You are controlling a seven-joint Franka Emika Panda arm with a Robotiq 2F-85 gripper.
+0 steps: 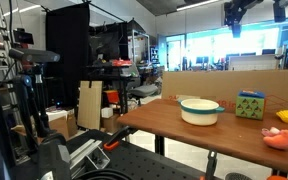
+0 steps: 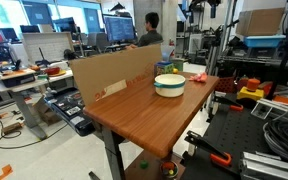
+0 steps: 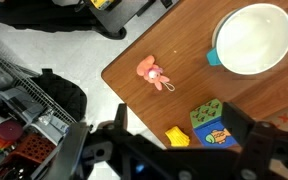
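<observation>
My gripper is open and empty, its dark fingers standing wide apart at the lower part of the wrist view. High above the table's right side, the gripper [image 1: 258, 48] shows at the top of exterior view 1, touching nothing. Below it on the wooden table [image 1: 164, 122] are a white pot with teal handles [image 3: 254, 40], a pink plush toy [image 3: 151, 70], a green and blue box [image 3: 212, 124] and a small yellow item [image 3: 177, 137]. From the side, the pot [image 1: 199, 112] looks open-topped, and the plush [image 1: 278, 138] lies near the table's front right.
A cardboard panel [image 2: 119, 75] stands along one long side of the table. Bare tabletop [image 2: 149, 115] stretches beyond the pot. Beside the table are black stands and cables [image 2: 284, 135]. A person [image 2: 150, 30] sits in the background.
</observation>
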